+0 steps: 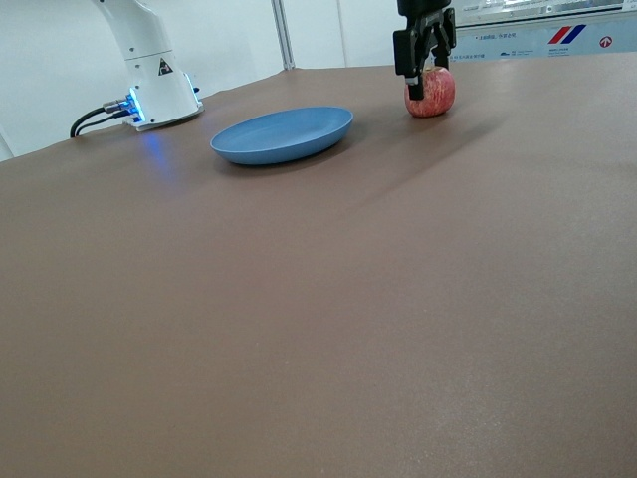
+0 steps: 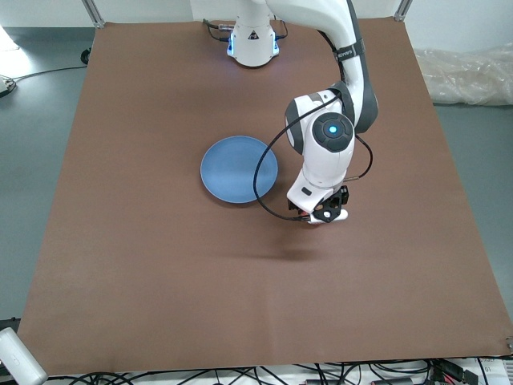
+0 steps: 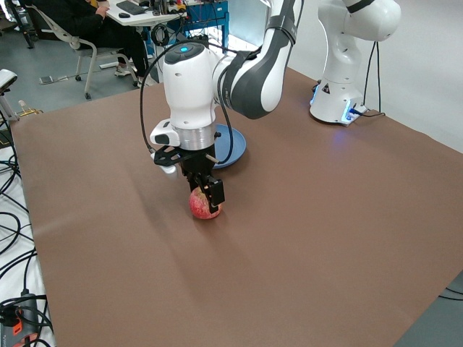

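Observation:
My black gripper (image 1: pixel 428 68) is lowered over a red apple (image 1: pixel 438 92) on the brown table, its fingers reaching down beside the fruit; in the right view the gripper (image 3: pixel 207 199) covers part of the apple (image 3: pixel 200 207). Whether the fingers grip it is unclear. A blue plate (image 2: pixel 239 169) lies to the left of the arm in the left view, behind it in the right view (image 3: pixel 235 152), empty where visible. In the left view the apple is hidden under the wrist.
The brown tabletop (image 2: pixel 200 273) is otherwise clear. The white arm base (image 2: pixel 253 44) stands at the back, with cables beside it. Loose cables run along the table's outer edge.

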